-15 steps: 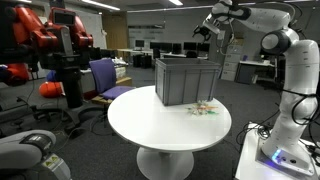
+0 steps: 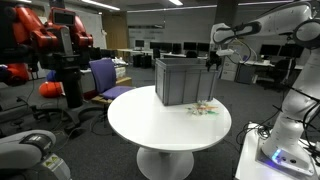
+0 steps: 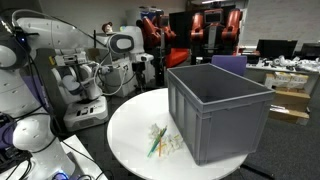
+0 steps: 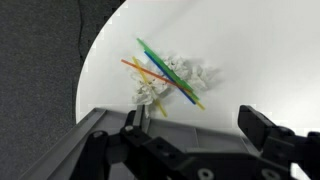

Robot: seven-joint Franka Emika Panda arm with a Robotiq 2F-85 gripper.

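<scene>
Thin colored sticks, among them a green stick (image 4: 163,63) and a blue stick (image 4: 172,77), lie loosely crossed on the round white table (image 2: 150,120). Crumpled whitish pieces (image 4: 150,94) lie around and under them. Right beside this pile stands a large open grey bin (image 3: 215,120). In the wrist view my gripper is open, its two dark fingers wide apart along the lower edge with nothing between them. From exterior view 2 the gripper (image 3: 146,60) hangs high over the table, well above the pile and apart from it.
The bin's tall walls and its rim (image 4: 205,133) stand close to the pile. Much of the white tabletop (image 3: 135,120) away from the bin is bare. Office chairs and large red and black equipment (image 2: 55,55) are in the background.
In exterior view 1 the arm has come down and the gripper is lower, above the bin and pile area. The sticks and the bin have not moved.
</scene>
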